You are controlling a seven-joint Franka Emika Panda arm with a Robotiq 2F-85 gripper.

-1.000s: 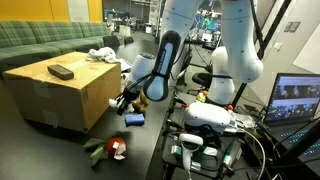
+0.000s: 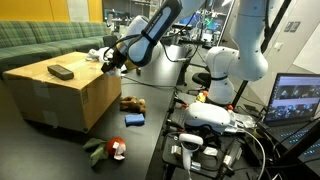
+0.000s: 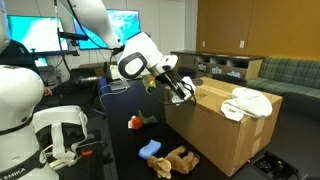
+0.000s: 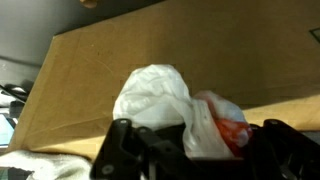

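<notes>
A white, crumpled piece of cloth with a red patch (image 4: 165,100) fills the middle of the wrist view, bunched at my gripper. The gripper is shut on it, though the cloth hides most of the fingertips. In exterior view 2 the white cloth (image 3: 183,92) hangs beneath the gripper (image 3: 172,82), close to the near upper edge of a large cardboard box (image 3: 200,130). Exterior view 1 shows the cloth (image 2: 110,67) raised in front of the box's upper corner.
Another white cloth (image 3: 248,103) drapes over the box top, where a dark object (image 2: 61,72) also lies. On the floor are brown plush toys (image 3: 175,163), a blue item (image 2: 135,119) and a red-and-green item (image 2: 97,151). Bare floor surrounds them.
My gripper has risen from near the floor beside the box to about the height of its top, carrying the white cloth up. The floor items have not moved.
</notes>
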